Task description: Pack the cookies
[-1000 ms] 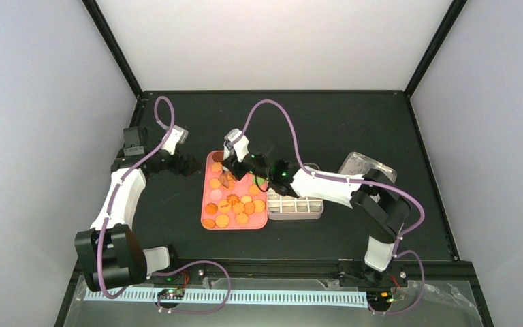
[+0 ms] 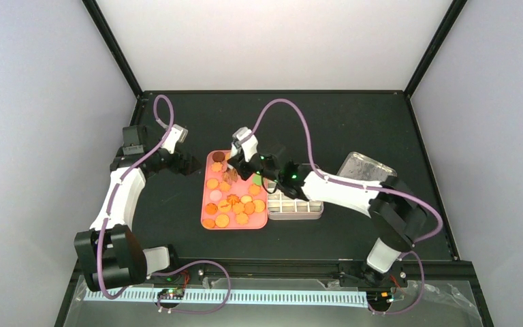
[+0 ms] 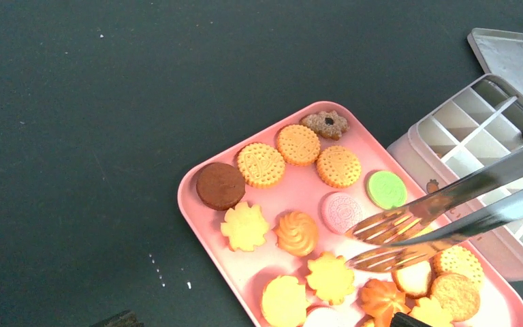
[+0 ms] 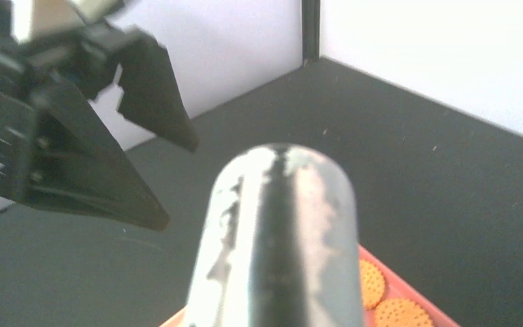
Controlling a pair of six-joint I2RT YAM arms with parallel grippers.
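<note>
A pink tray [image 2: 234, 227] holds several cookies, among them a chocolate round [image 3: 220, 186], a green round [image 3: 386, 189], a pink round [image 3: 342, 212] and a swirled one [image 3: 296, 233]. My right gripper [image 2: 234, 165] is shut on metal tongs [image 3: 442, 211] with fork-like ends. In the left wrist view, the two tips appear above the tray, apart, with no cookie visible between them. The tongs' rounded end fills the middle of the right wrist view. Left of the tray my left gripper [image 2: 196, 165] stands open and empty. Right of the tray is a compartment box [image 3: 442, 163], partly covered by the right arm.
A shiny metal-looking tray or lid [image 2: 366, 168] lies beyond the box to the right. Dark tabletop [image 2: 279, 122] is clear behind the pink tray. The right arm reaches across the box.
My right gripper has shifted a little to the right over the tray, and the tongs' position has changed with it. The left arm stays still.
</note>
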